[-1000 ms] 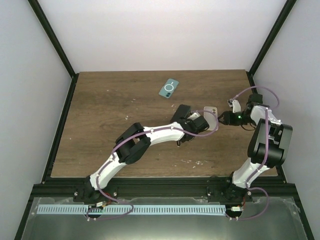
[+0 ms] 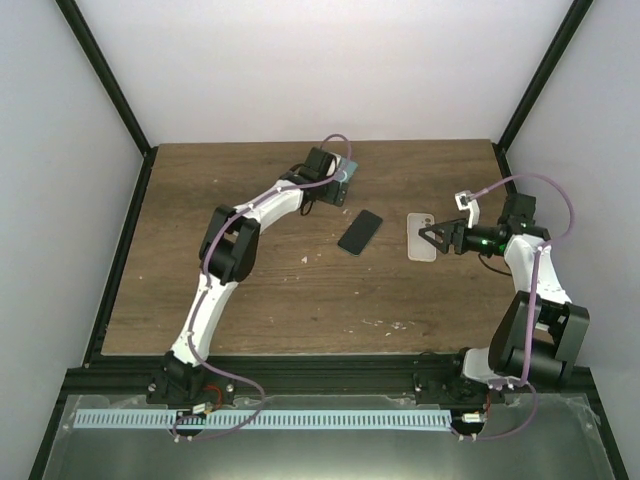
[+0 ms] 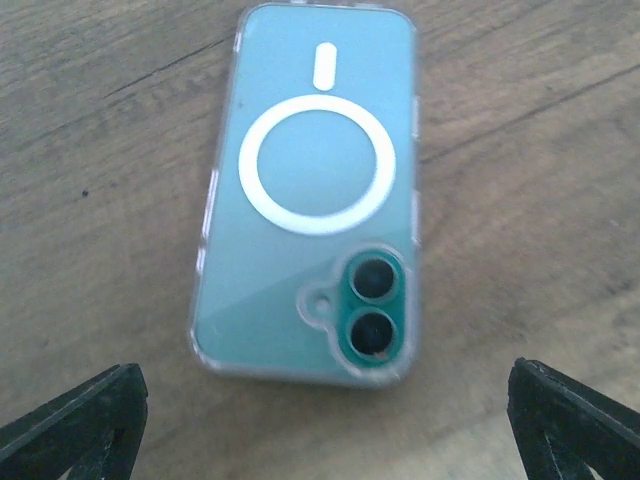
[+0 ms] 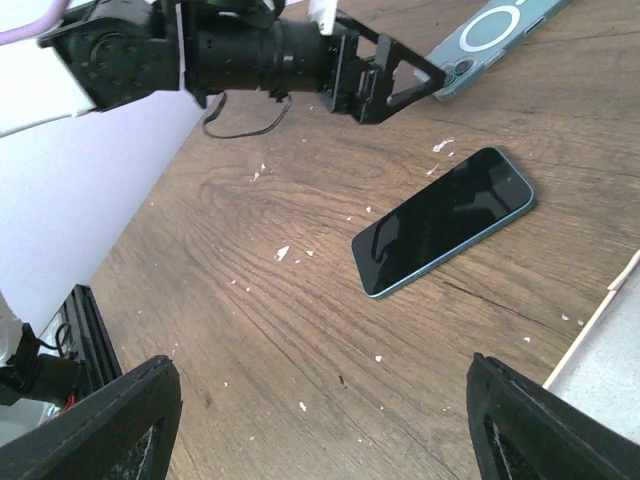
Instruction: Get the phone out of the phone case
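Observation:
A teal phone in a clear case (image 3: 315,190) lies back side up on the table, a white ring and two camera lenses showing through. Above its lens end, my left gripper stands open, nothing between its fingers. To the right of centre lies a dark-faced phone (image 2: 360,232), screen up and without a visible case. Beside it is a pale, flat, case-like piece (image 2: 421,246) with camera marks at one corner. My right gripper is open and empty, its fingertips over or beside that pale piece's right edge in the top view.
The wooden table (image 2: 250,310) is clear along the front and at the left. Small light flecks (image 2: 400,325) dot its surface. In the right wrist view, the left arm (image 4: 255,50) reaches across above the dark-faced phone.
My left gripper has swung back and left, from beside the pale piece, past the dark-faced phone, to the teal phone. My right gripper has shifted slightly left. The phones stay put.

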